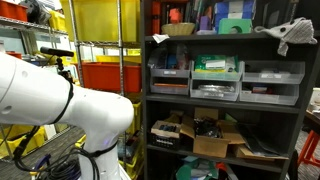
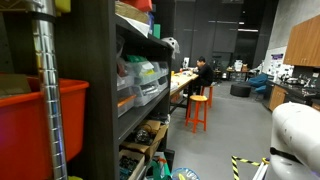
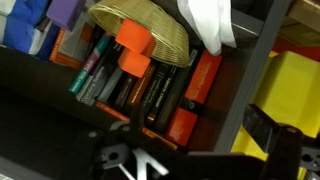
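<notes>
My gripper is open at the bottom of the wrist view, its dark fingers wide apart with nothing between them. Beyond it is a dark shelf holding a row of upright book-like items, among them a long red-orange one (image 3: 198,85). A wicker basket (image 3: 155,22) lies at the top of that view, with an orange block (image 3: 136,38) at its edge. Beside the basket hangs a white item (image 3: 208,20). In exterior view 1 the white arm (image 1: 50,95) fills the lower left, and its gripper is out of frame.
Clear plastic bins (image 1: 214,90) line the middle shelf, with open cardboard boxes (image 1: 208,130) below. A grey fish-shaped item (image 1: 290,36) hangs at the upper right. Yellow bins (image 1: 95,20) stand to the left. Open floor (image 2: 225,140) lies beside the shelf, and a person (image 2: 203,75) sits farther back.
</notes>
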